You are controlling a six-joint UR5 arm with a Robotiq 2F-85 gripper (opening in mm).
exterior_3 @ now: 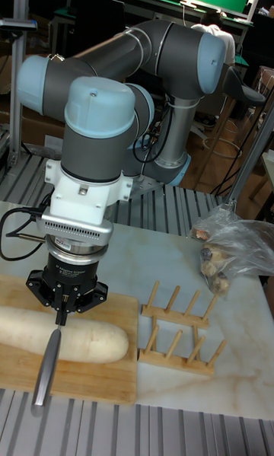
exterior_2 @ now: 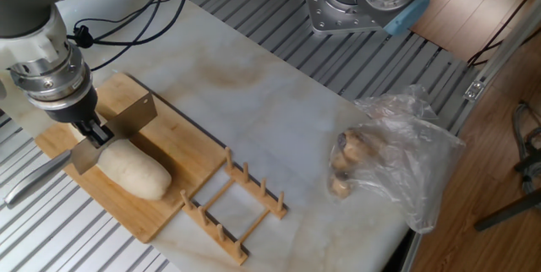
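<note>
My gripper [exterior_2: 100, 134] is shut on a cleaver, its fingers pinching the flat metal near the top of the blade [exterior_2: 135, 117]. The cleaver's silver handle [exterior_2: 35, 179] points toward the lower left in exterior view 2 and toward the camera in exterior view 3. Under and beside the blade, a long white radish [exterior_3: 89, 342] lies on the wooden cutting board [exterior_2: 182, 141]. The blade stands upright across the radish; whether its edge touches or has entered it cannot be told. Part of the radish is hidden behind the blade and gripper.
A wooden peg rack [exterior_2: 239, 252] stands beside the board's right end. Farther right, a clear plastic bag [exterior_2: 414, 166] holds several brownish lumps [exterior_2: 355, 147]. Between the board and bag, the marbled tabletop [exterior_2: 279, 120] is mostly clear. Black cables [exterior_2: 127, 42] hang near the arm.
</note>
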